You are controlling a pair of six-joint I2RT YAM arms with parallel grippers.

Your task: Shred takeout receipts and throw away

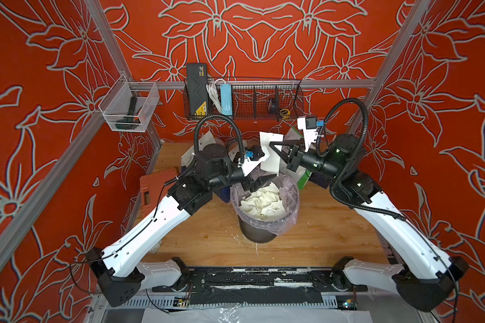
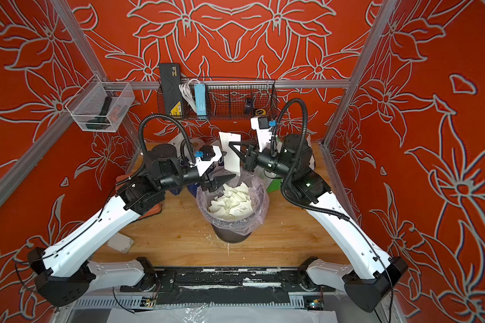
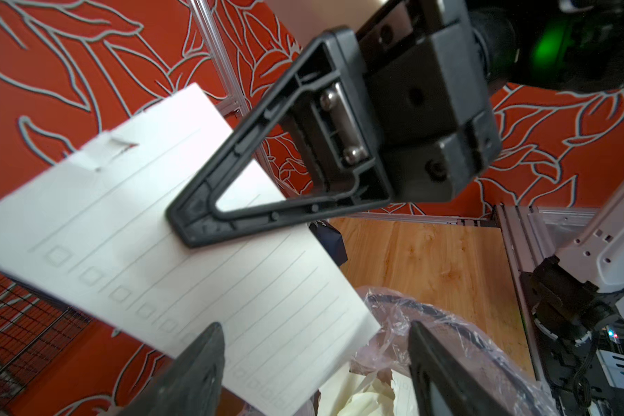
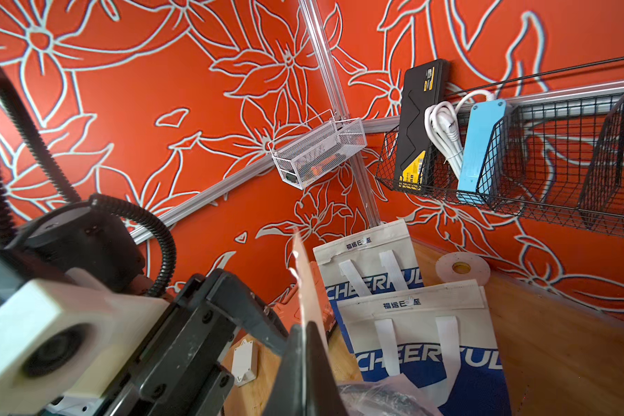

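Note:
A white receipt [image 1: 270, 142] with printed lines hangs above the bin. My right gripper [image 1: 273, 146] is shut on it; in the left wrist view its fingers [image 3: 222, 218] overlap the middle of the receipt [image 3: 284, 291], which has a small tear near its top edge. From the right wrist view the receipt [image 4: 305, 277] is almost edge-on. My left gripper stands open at the sheet's lower end, one finger to each side in its view; whether they touch it I cannot tell. The lined bin [image 1: 256, 231] holds torn white paper [image 1: 263, 203].
White-and-blue bags [image 4: 423, 332] stand behind the bin, with an orange case [image 1: 155, 188] at the left. A wire basket [image 1: 253, 102] hangs on the back wall. Bare table lies on both sides of the bin, with small scraps in front.

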